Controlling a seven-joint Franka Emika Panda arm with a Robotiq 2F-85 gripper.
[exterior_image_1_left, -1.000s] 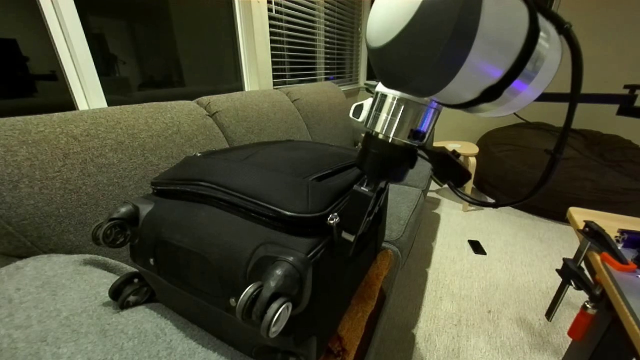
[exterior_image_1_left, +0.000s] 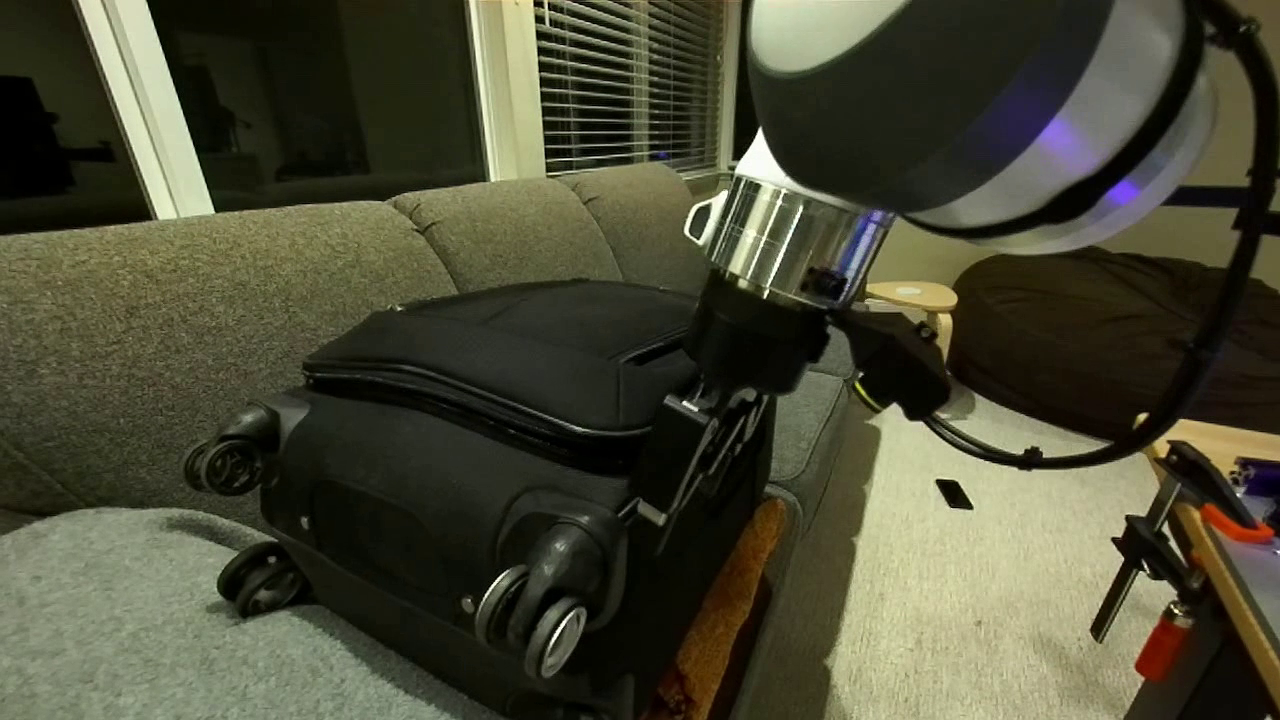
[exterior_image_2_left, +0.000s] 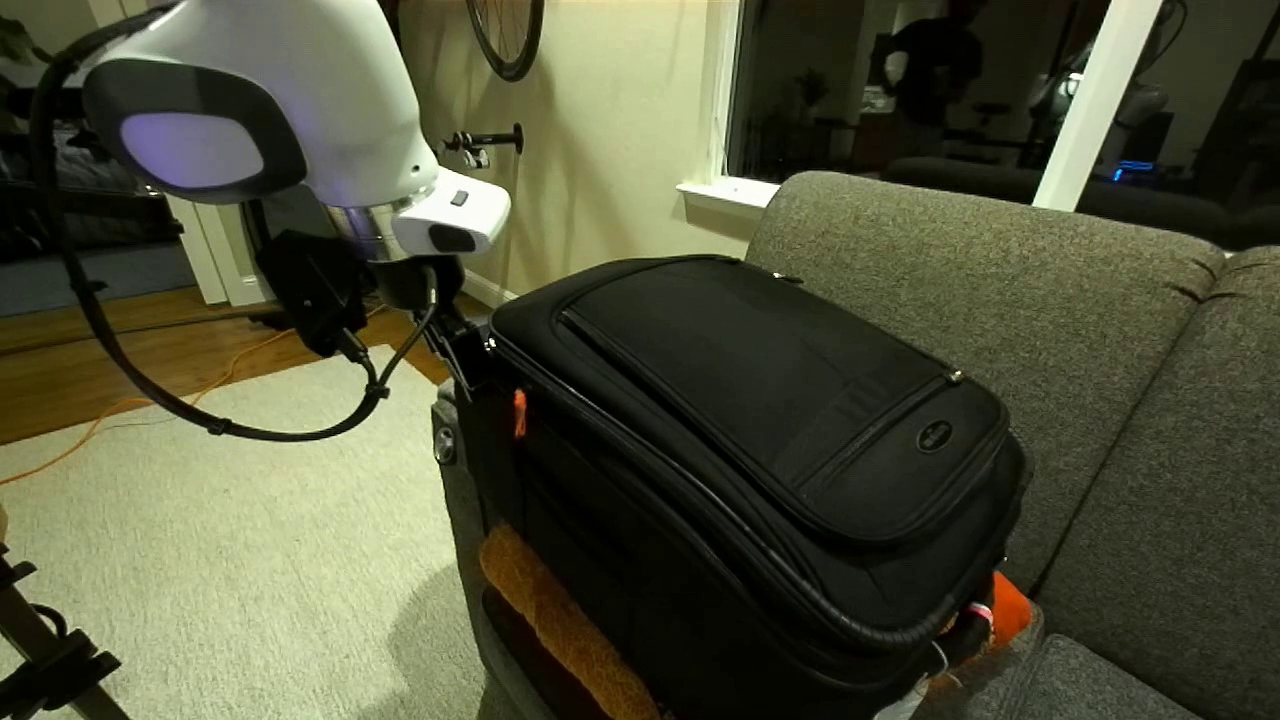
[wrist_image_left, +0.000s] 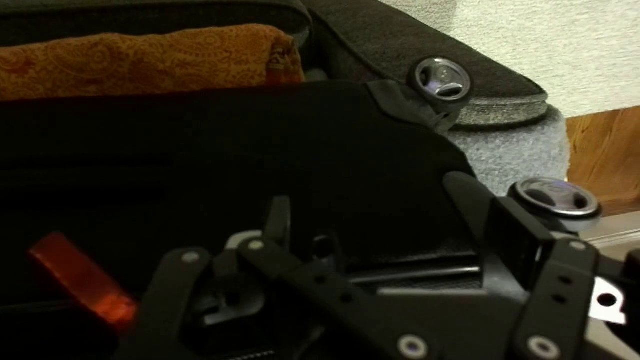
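A black soft-sided suitcase (exterior_image_1_left: 396, 444) lies on the grey couch, its wheels towards the camera in exterior view 1. My gripper (exterior_image_1_left: 663, 494) is at the suitcase's upper edge near the wheeled end. In the wrist view the gripper stands open, its fingers (wrist_image_left: 277, 219) wide apart over the dark side. Between them shows a dark small loop (wrist_image_left: 324, 246), perhaps a zipper pull; I cannot tell if a finger touches it. An orange-red ribbon (wrist_image_left: 84, 279) hangs left of the gripper, also seen in exterior view 2 as an orange tag (exterior_image_2_left: 519, 413).
An orange patterned cloth (wrist_image_left: 150, 60) lies along the couch beneath the suitcase. Suitcase wheels (wrist_image_left: 442, 83) stick out near the fingers. The couch back (exterior_image_2_left: 960, 276) rises behind. A clamp (exterior_image_1_left: 1152, 552) holds onto a table at the right; a phone (exterior_image_1_left: 954, 493) lies on open carpet.
My gripper has moved lower and towards the wheeled end in exterior view 1. It now covers the spot where a silver zipper pull showed. The suitcase has not visibly moved.
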